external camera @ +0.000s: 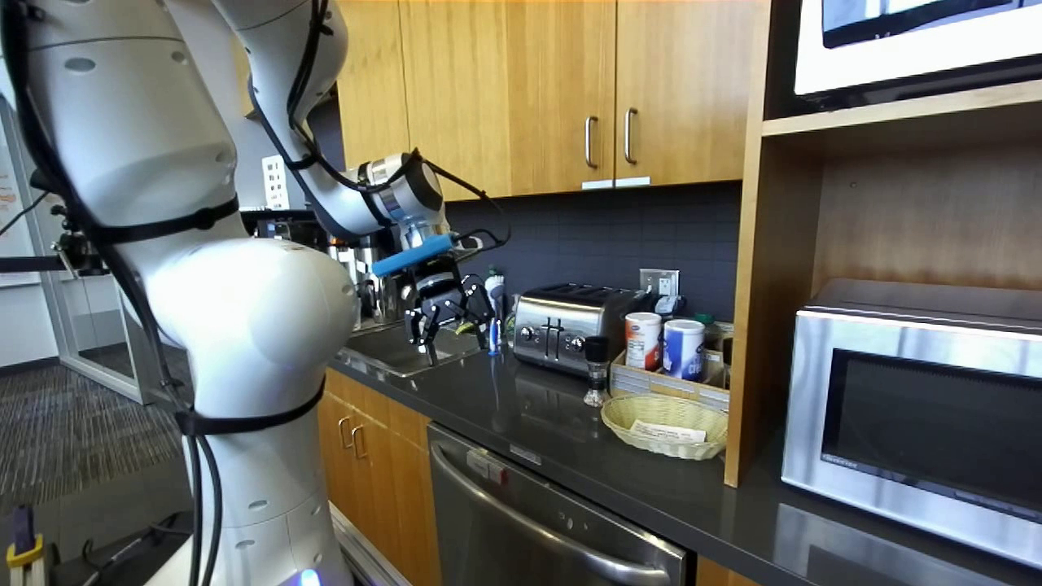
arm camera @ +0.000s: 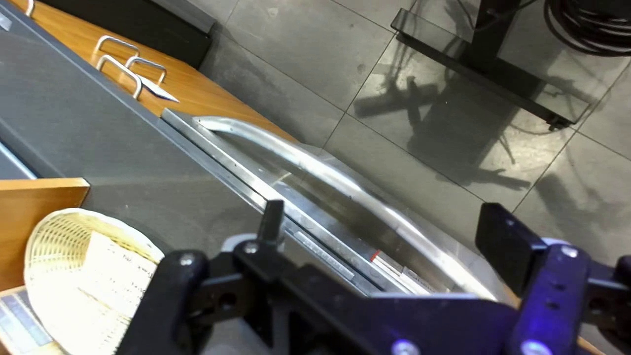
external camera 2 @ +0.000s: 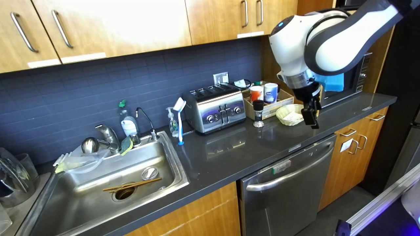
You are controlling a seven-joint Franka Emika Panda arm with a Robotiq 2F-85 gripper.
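Note:
My gripper point(external camera: 456, 342) hangs open and tilted, with nothing between its fingers. In exterior view 2 the gripper point(external camera 2: 313, 118) is in the air in front of the wicker basket point(external camera 2: 289, 114). The wrist view looks down past the spread fingers onto the dishwasher's curved handle point(arm camera: 331, 177) and top edge, with space between. At its lower left lies the same pale basket point(arm camera: 65, 260) holding a slip of paper point(arm camera: 115, 275). The dishwasher door point(external camera 2: 291, 188) is closed.
On the counter point(external camera 2: 220, 157) stand a steel toaster point(external camera 2: 216, 108), a pepper grinder point(external camera 2: 258, 114) and a wooden box with canisters point(external camera 2: 270, 93). The sink point(external camera 2: 173, 165) has chopsticks point(external camera 2: 134, 185) in it. A microwave point(external camera: 899, 400) stands right. The front counter strip is clear.

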